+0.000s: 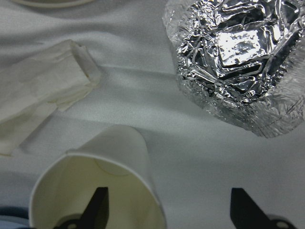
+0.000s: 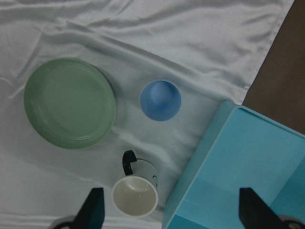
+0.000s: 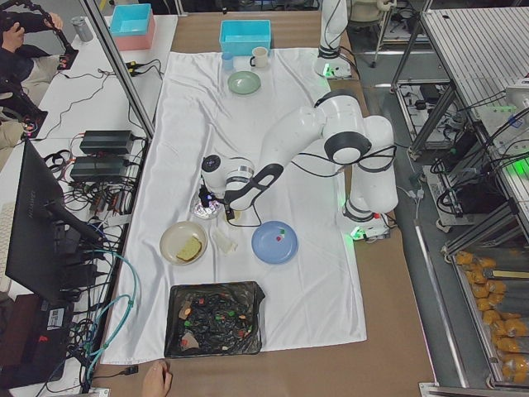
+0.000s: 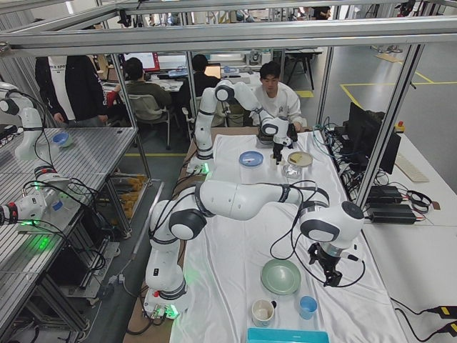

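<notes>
My left gripper stands open low over the table, a white paper cup (image 1: 138,148) under its left finger. Crumpled foil (image 1: 238,62) lies right of the cup in the left wrist view, a folded napkin (image 1: 43,86) to its upper left. A beige plate with food (image 3: 173,248) and a blue plate (image 3: 274,252) are nearby. My right gripper is open high above a green plate (image 2: 69,105), a blue cup (image 2: 160,100), a white mug (image 2: 134,195) and a cyan bin (image 2: 243,157).
A black lined tray (image 3: 211,343) with small scraps lies at one end of the white cloth, near a person's hand (image 3: 157,380). A monitor, boxes and cables line the side. The middle of the cloth between the two groups is fairly clear.
</notes>
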